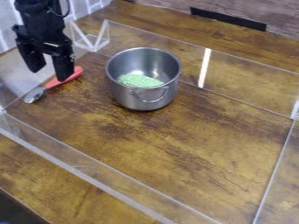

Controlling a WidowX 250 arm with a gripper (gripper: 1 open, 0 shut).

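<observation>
My black gripper point(42, 54) is at the upper left, open, above and beside a spoon with a red handle point(61, 80) whose metal bowl points toward the lower left. A steel pot point(145, 94) stands right of it, with a light green object point(138, 81) inside. Whether the gripper's fingertips touch anything I cannot tell.
Clear plastic walls border the wooden table point(198, 153) on several sides. A white upright strip point(205, 68) shows right of the pot. The middle and lower right of the table are bare.
</observation>
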